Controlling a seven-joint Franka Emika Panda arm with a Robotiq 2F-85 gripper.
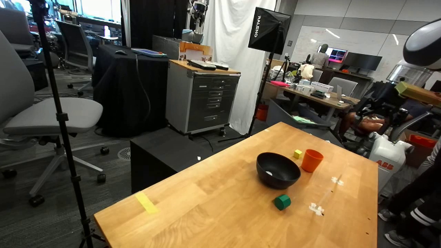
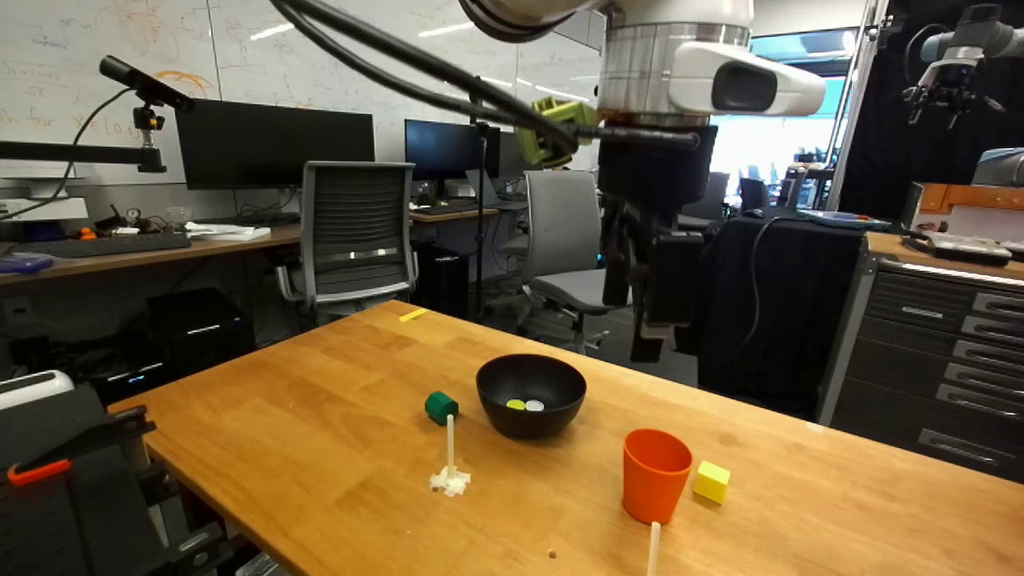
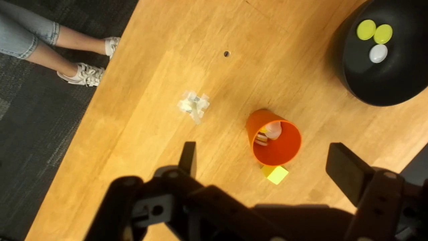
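Note:
My gripper is open above the table, its two dark fingers wide apart and nothing held between them. In the wrist view an orange cup (image 3: 256,126) appears between the fingers but well below them, upright, with pinkish, white and yellow pieces inside. A yellow cube (image 3: 277,175) sits close beside the cup. The black bowl (image 3: 401,68) at upper right holds two yellow-green discs (image 3: 366,29) and a white disc (image 3: 378,53). A green block (image 2: 442,408) lies on the table near the bowl; the wrist view does not include it.
Two thin pale sticks (image 2: 450,446) rise from taped spots on the wooden table (image 2: 317,413). Yellow tape (image 1: 146,202) marks the far end from the arm, where the tabletop is bare. People stand close to the table's edge.

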